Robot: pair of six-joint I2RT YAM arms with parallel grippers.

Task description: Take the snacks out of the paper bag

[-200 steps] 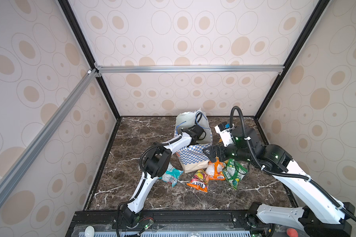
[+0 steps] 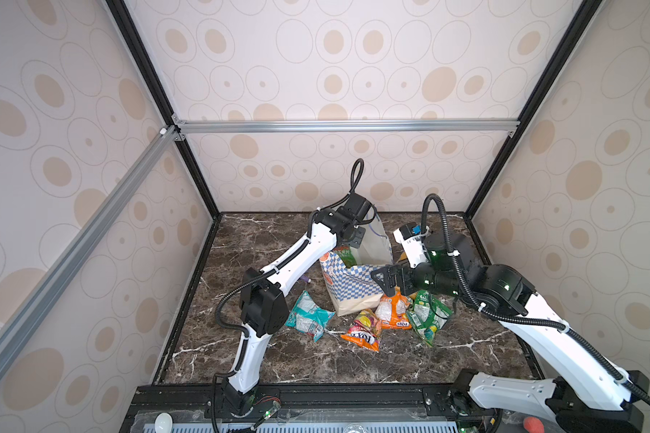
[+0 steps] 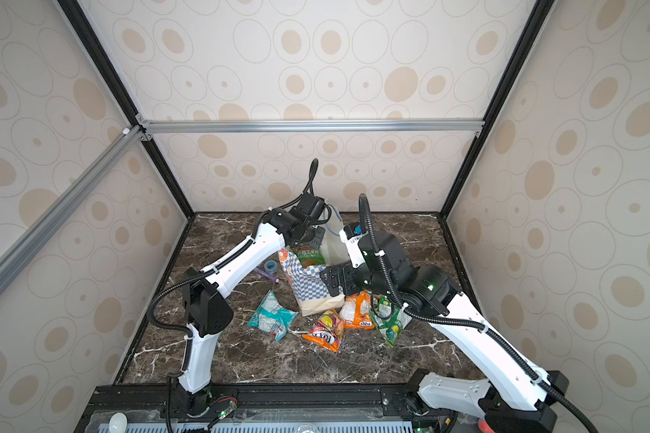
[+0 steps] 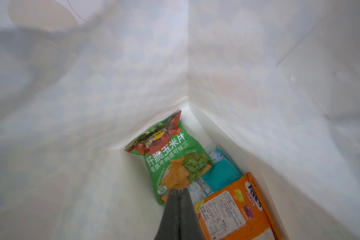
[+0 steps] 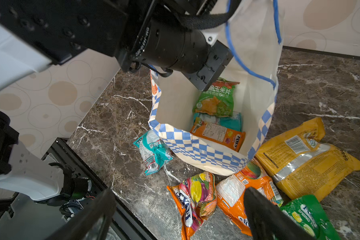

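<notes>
My left gripper is shut with nothing between its fingers, up in the mouth of the paper bag [image 5: 202,150]. Down inside the bag lies the green corn chips pack [image 4: 178,154], apart from those fingers and leaning on the wall. Beside it are a teal pack [image 4: 224,174], partly covered, and an orange Fox's pack [image 4: 236,212]. My right gripper is open and empty, its blurred fingers spread in front of the bag.
Outside the bag lie a teal pack [image 2: 310,316], a fruit candy pack [image 2: 363,330], an orange pack [image 2: 393,310], a green pack [image 2: 429,316] and a yellow pack [image 5: 308,160]. A blue tape roll [image 3: 271,266] sits left of the bag. The left tabletop is otherwise clear.
Inside the paper bag, my left gripper has closed its fingers without getting hold of the green corn chips pack. The left arm has risen up out of the bag's depth, away from the packs. The right arm and the packs on the table have stayed put.
</notes>
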